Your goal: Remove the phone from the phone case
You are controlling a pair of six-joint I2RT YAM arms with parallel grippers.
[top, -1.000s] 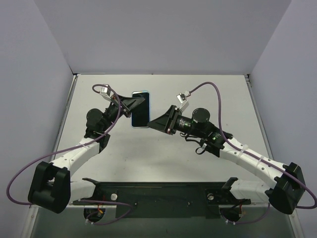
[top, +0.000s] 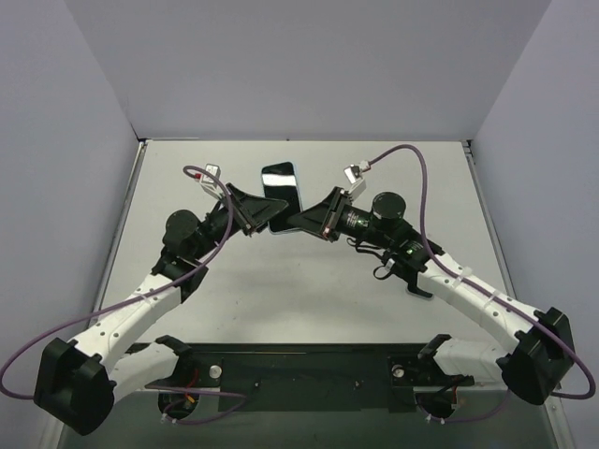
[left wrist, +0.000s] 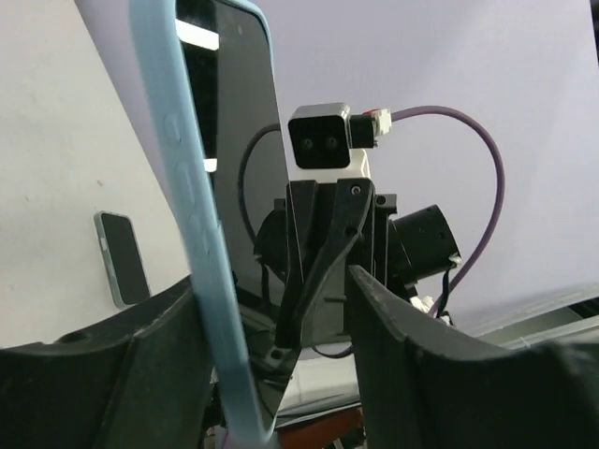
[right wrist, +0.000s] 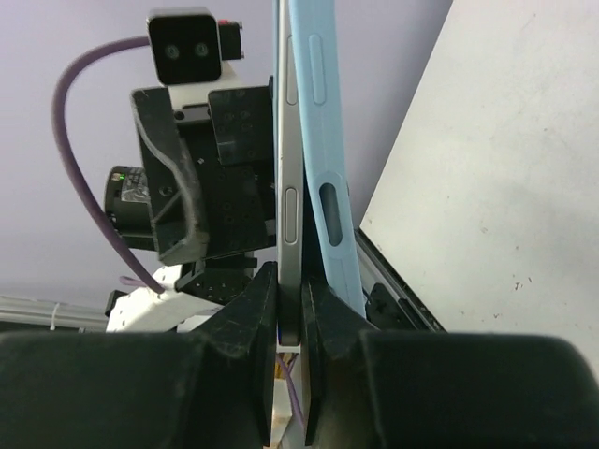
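Note:
A black-screened phone is held up over the table between my two arms. My right gripper is shut on the phone's silver edge. Beside that edge, the light blue case angles away at its lower end, leaving a gap, while the two come close together near the top. My left gripper is part open around the case and phone screen. Its left finger is at the case's edge, and the right finger stands clear. The far contact is hidden.
A small dark flat device lies on the table below, seen also from above as a dark block at the right. Most of the white tabletop is bare. Both gripper tips are very close together.
The phone has shifted right and tilted, after moving little earlier. My left gripper has moved right and toward the front and its wrist has turned. The right gripper, earlier just beside the phone, now grips its edge.

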